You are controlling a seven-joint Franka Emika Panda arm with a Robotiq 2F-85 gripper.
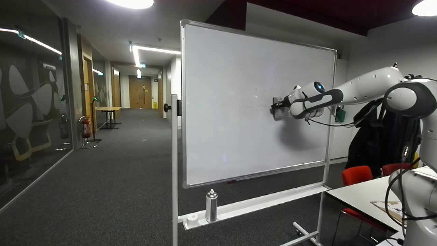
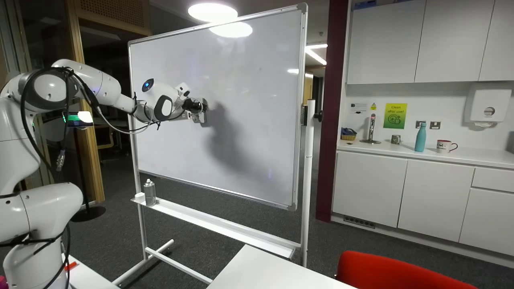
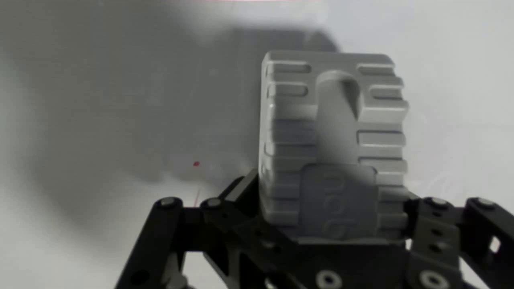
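Observation:
A grey ribbed whiteboard eraser (image 3: 337, 139) fills the middle of the wrist view, and my gripper is shut on its lower part, one black finger at either side. In exterior view 1 the eraser (image 1: 278, 114) lies at the surface of the whiteboard (image 1: 229, 135), right of its middle. Exterior view 2 shows the gripper (image 2: 194, 106) and eraser (image 2: 200, 117) on the left half of the board. A small red mark (image 3: 196, 163) shows on the board left of the eraser, with a faint red line below it. The eraser's wiping face is hidden.
A spray can (image 1: 211, 205) and a white roll-like object (image 1: 192, 220) stand on the tray (image 1: 262, 203) under the board. White tables and red chairs (image 1: 357, 175) are near the arm's base. The board's lower half is clear of objects.

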